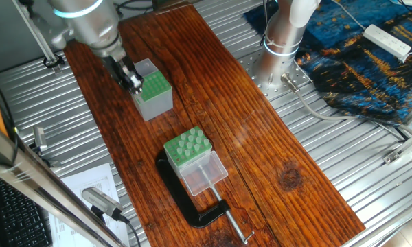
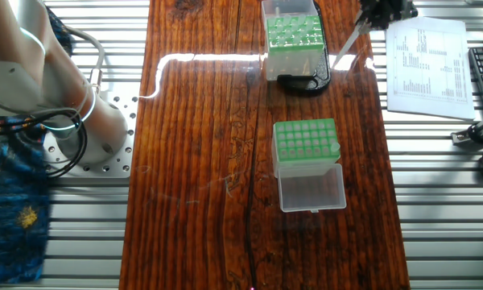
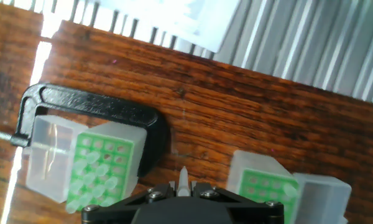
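My gripper is shut on a slim, whitish pipette tip [image 3: 183, 177], its point showing just past the fingers. In exterior view 1 the gripper [image 1: 135, 87] hangs over the left side of the far tip rack [image 1: 154, 99], with the held tip not clear there. That rack has a green top, mostly empty holes and one tip [image 2: 335, 147] standing near a corner. The other green-topped rack [image 1: 187, 145] bears several upright tips. In the wrist view the gripper is between the fuller rack [image 3: 105, 163] and the emptier rack [image 3: 261, 180].
A black clamp [image 1: 185, 202] goes round the fuller rack, its screw rod reaching under the open clear lid [image 1: 204, 175]. The emptier rack's lid [image 2: 312, 190] is folded open too. Bare wooden table [image 1: 261, 158] stretches away to the right.
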